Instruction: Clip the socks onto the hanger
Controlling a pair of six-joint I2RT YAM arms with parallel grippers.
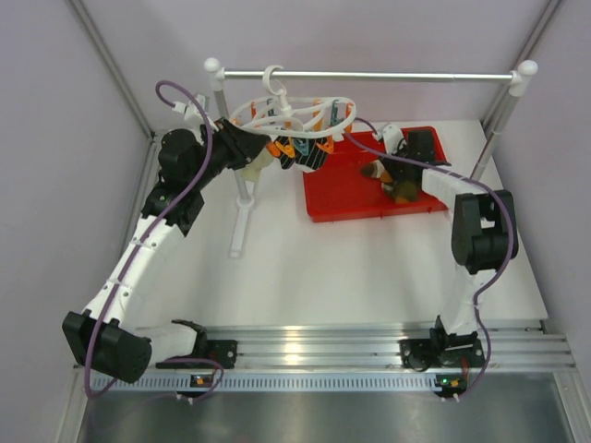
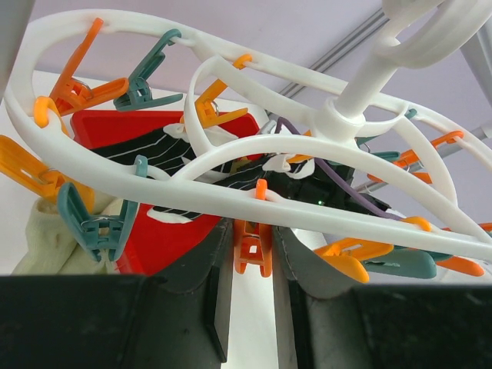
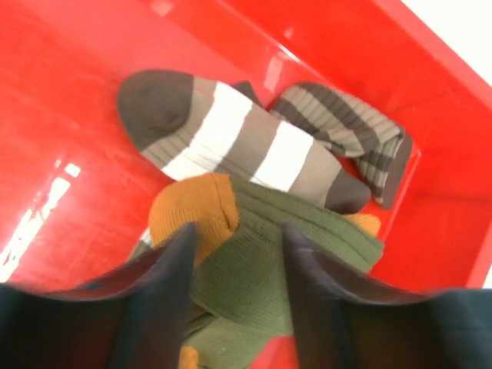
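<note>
The white clip hanger [image 1: 277, 122] hangs from the rail, with orange and teal clips, and cream and black striped socks below it. My left gripper is shut on an orange clip [image 2: 251, 231] at the hanger's near side. My right gripper is over the red tray [image 1: 332, 185], fingers apart and blurred. Beneath it lie an olive sock [image 3: 254, 269] with a mustard part, a striped grey-white sock [image 3: 223, 131] and a grey sock [image 3: 338, 115] with dark stripes.
The metal rail [image 1: 388, 77] crosses the back on white posts. The white table [image 1: 360, 268] is clear in front of the tray.
</note>
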